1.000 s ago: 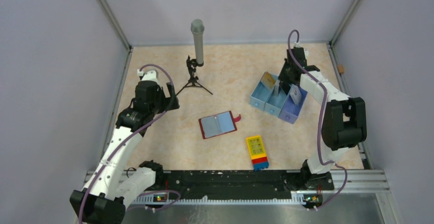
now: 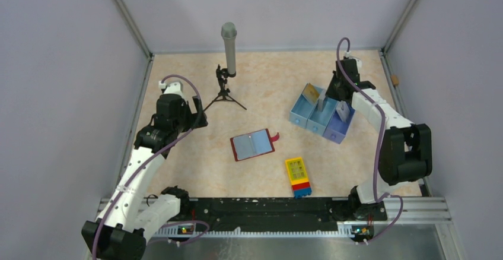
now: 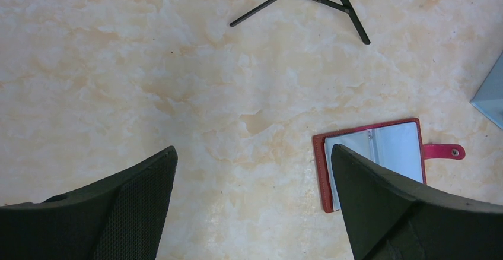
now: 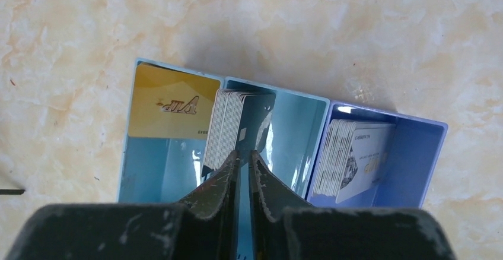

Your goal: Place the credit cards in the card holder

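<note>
The card holder point(image 2: 252, 145) lies open on the table, red-edged with pale sleeves and a strap on its right; part of it point(image 3: 398, 146) shows in the left wrist view, partly behind a finger. Gold cards point(image 4: 172, 102), a leaning stack of dark-faced cards point(image 4: 223, 128) and white cards point(image 4: 362, 160) stand in separate bins. Over the middle bin, my right gripper is shut, no card visible between its fingers; its tips overlap the dark stack's lower edge in view, and contact cannot be told. My left gripper hangs open and empty, left of the holder.
Two light-blue bins point(image 2: 301, 111) and a violet bin point(image 2: 337, 131) stand joined at the right. A microphone point(image 2: 229, 49) on a tripod point(image 2: 223, 88) is at the back. Toy bricks point(image 2: 296, 174) lie near the front edge. Table space between holder and bins is clear.
My right arm has shifted slightly to the right, its gripper staying by the back of the bins. The left arm, the holder and the bins have kept their places.
</note>
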